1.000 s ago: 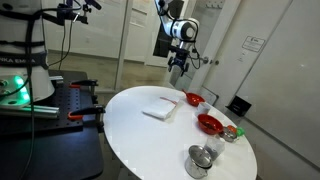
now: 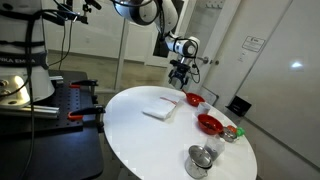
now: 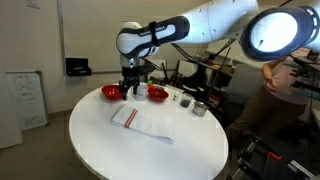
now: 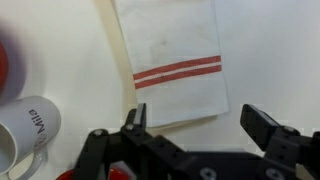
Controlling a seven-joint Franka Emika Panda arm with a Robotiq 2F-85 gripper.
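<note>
A white folded cloth with two red stripes [image 4: 175, 60] lies flat on the round white table, and its striped end is closest to my gripper. The same cloth [image 2: 158, 107] is small near the table's middle in exterior view 1; in exterior view 2 the cloth [image 3: 148, 123] lies in front of the bowls. My gripper is open, its two fingers set wide apart with nothing held between them. From the side, the gripper [image 3: 131, 89] hangs above the table by the red bowl [image 3: 109, 93] at the back.
A white mug with lettering [image 4: 32, 125] lies close to the gripper's left in the wrist view. Another red bowl [image 2: 210, 124] and a metal pot [image 2: 199, 160] stand along the table's right side. The table's near left part [image 2: 135, 140] is bare.
Over the last second my gripper has come down toward the table at the back, and the arm has lowered with it. The cloth, bowls and mug have not moved.
</note>
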